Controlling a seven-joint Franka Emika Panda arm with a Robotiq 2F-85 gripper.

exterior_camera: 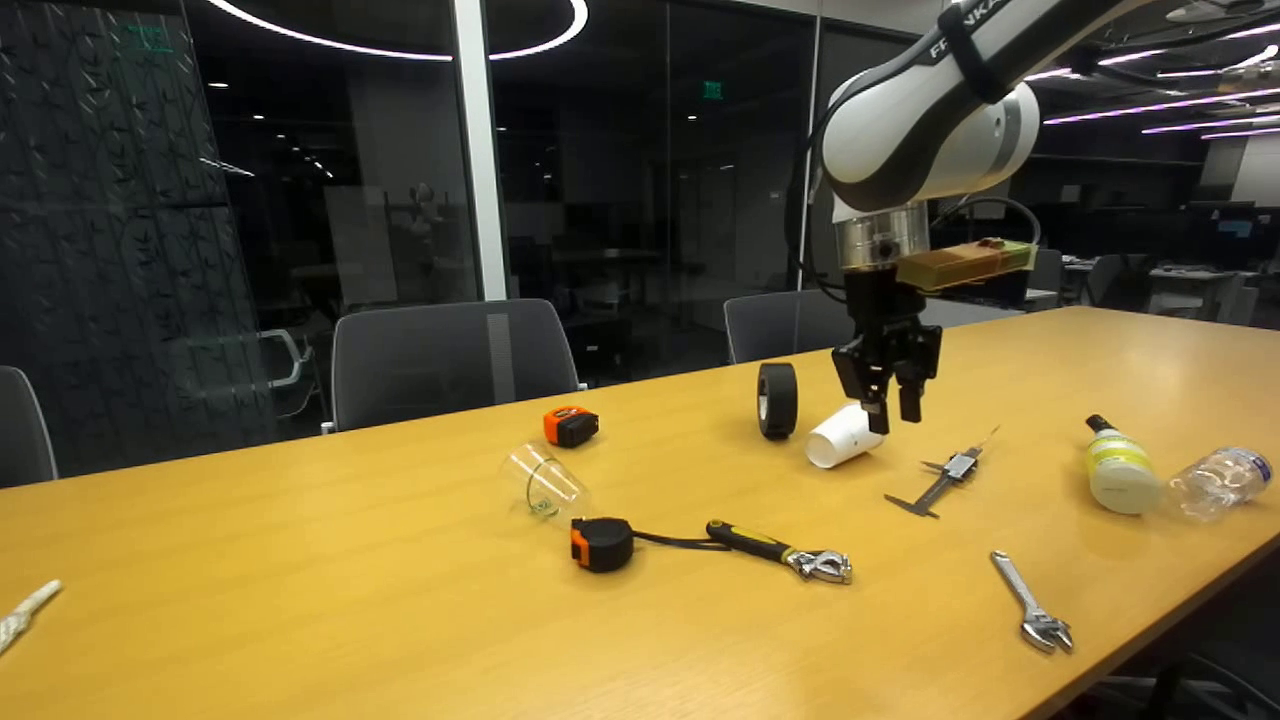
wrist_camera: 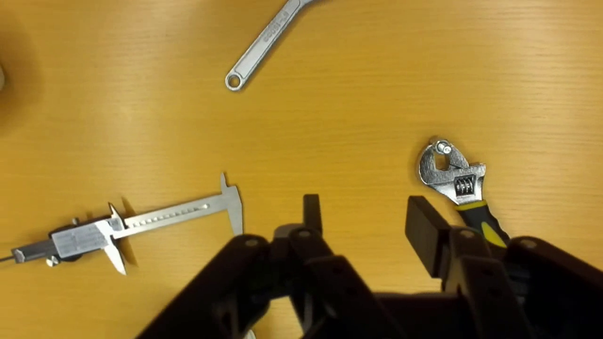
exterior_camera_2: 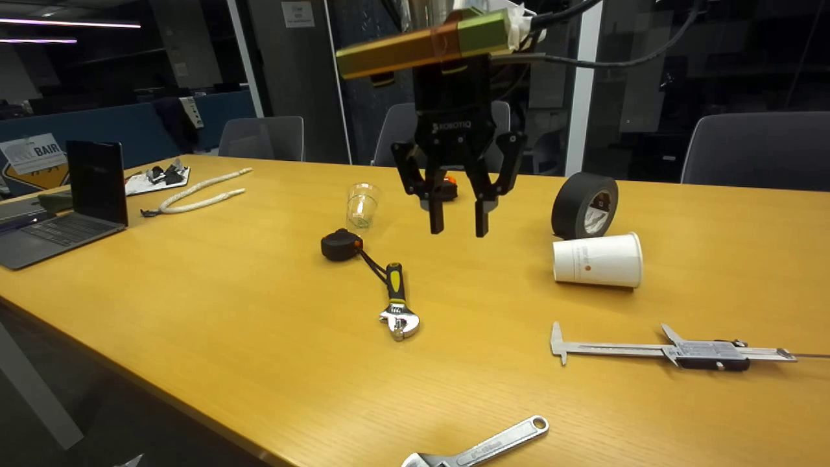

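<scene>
My gripper (exterior_camera: 895,415) hangs above the table with its fingers apart and nothing between them. In the wrist view, bare table shows between the fingers; the black-and-yellow adjustable wrench (wrist_camera: 455,175) lies beyond the right one, partly hidden by it. To the left lies the digital caliper (wrist_camera: 164,217). A silver adjustable wrench (wrist_camera: 265,42) is at the top of that view, its head cut off. From the second exterior view, the gripper stands well clear of the white cup (exterior_camera_2: 599,261), which is on its side, and of the black tape roll (exterior_camera_2: 580,206).
Two tape measures, one with a strap (exterior_camera: 603,544) and one orange (exterior_camera: 571,426), lie near a tipped clear glass (exterior_camera: 546,480). At the right are a yellow-labelled bottle (exterior_camera: 1122,468) and a clear plastic bottle (exterior_camera: 1220,482). A laptop (exterior_camera_2: 78,202) stands far left.
</scene>
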